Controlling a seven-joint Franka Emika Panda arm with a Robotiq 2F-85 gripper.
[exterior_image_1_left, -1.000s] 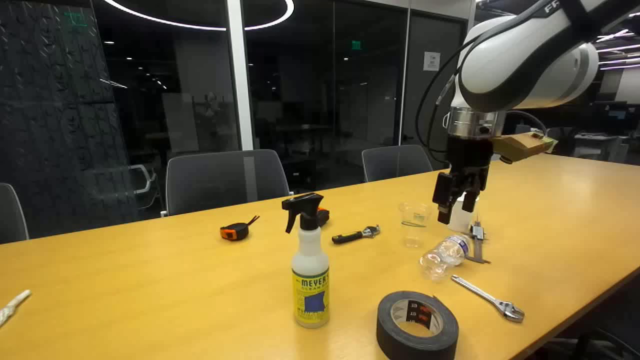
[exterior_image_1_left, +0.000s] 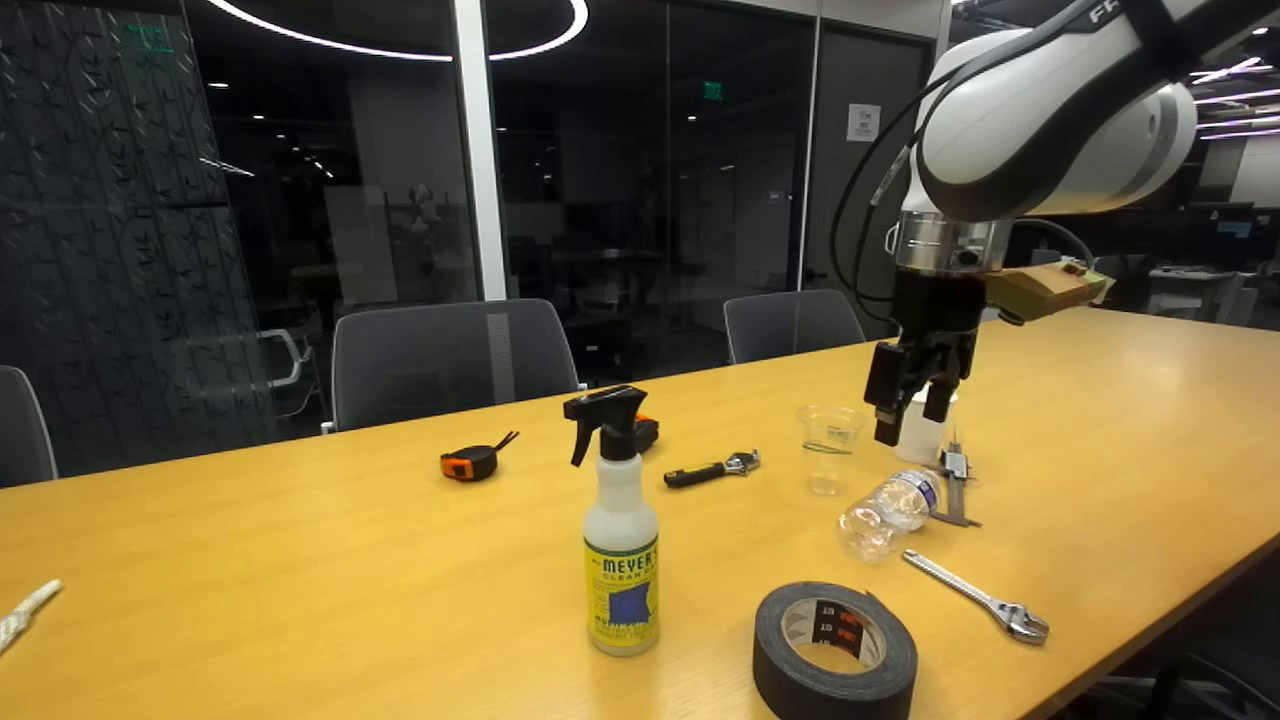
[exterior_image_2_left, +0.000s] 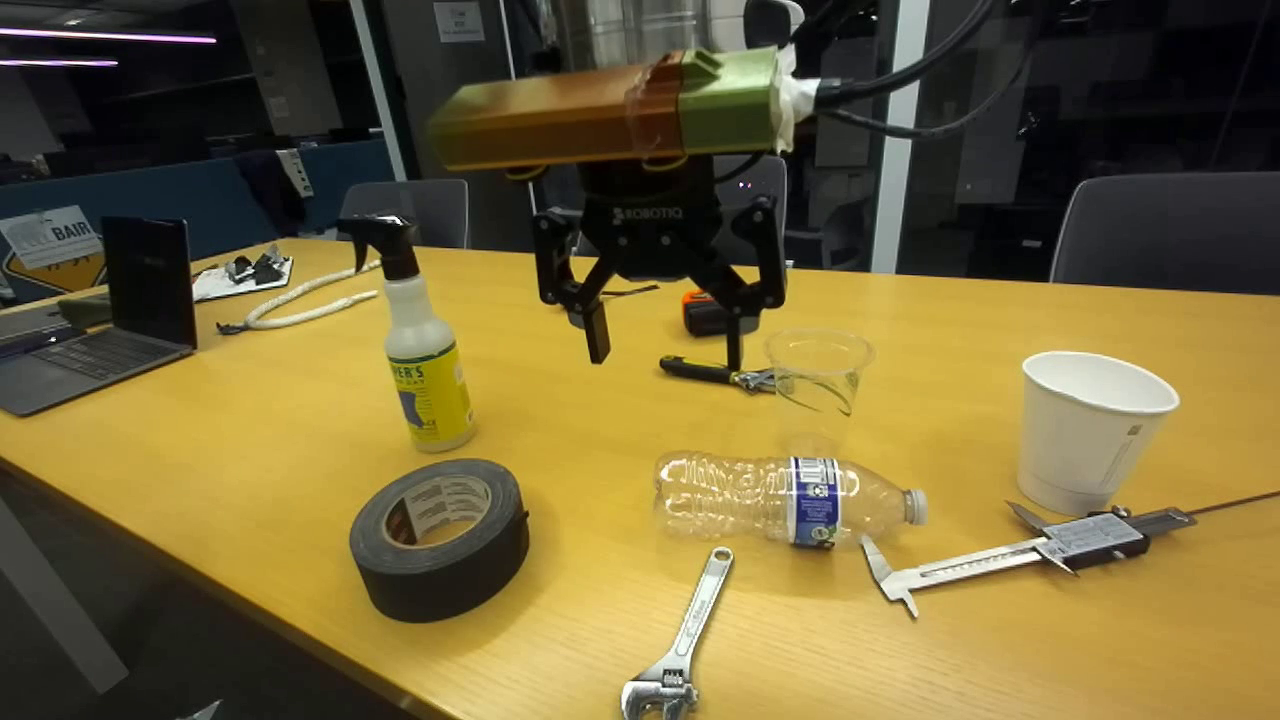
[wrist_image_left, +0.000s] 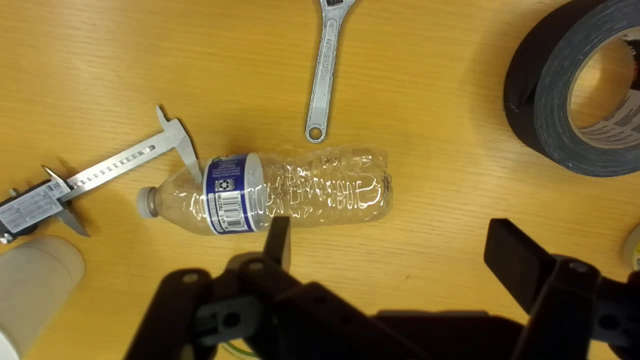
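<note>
My gripper (exterior_image_2_left: 666, 354) hangs open above the table, its two fingers wide apart with nothing between them. In the wrist view bare wood shows between the fingertips. A clear plastic bottle (wrist_image_left: 324, 186) with a blue and white label lies on its side, just off the left finger in that view. The jaw of a digital caliper (wrist_image_left: 120, 165) reaches the bottle near its cap end. A silver wrench (exterior_image_2_left: 696, 624), a roll of black tape (exterior_image_2_left: 438, 540), a clear cup (exterior_image_2_left: 819, 390) and a white cup (exterior_image_2_left: 1092, 426) share the tabletop.
A spray bottle (exterior_image_1_left: 621, 552) stands upright left of the tape. Farther back lie a black-handled wrench (exterior_image_1_left: 708, 469) and a tape measure (exterior_image_1_left: 470, 461). A laptop (exterior_image_2_left: 132, 300) sits at the far left in exterior view 2. Left of the spray bottle, exterior view 1 shows broad clear table.
Almost nothing differs in exterior view 1. The arm and gripper hold nearly the same pose, and the objects on the table lie where they were.
</note>
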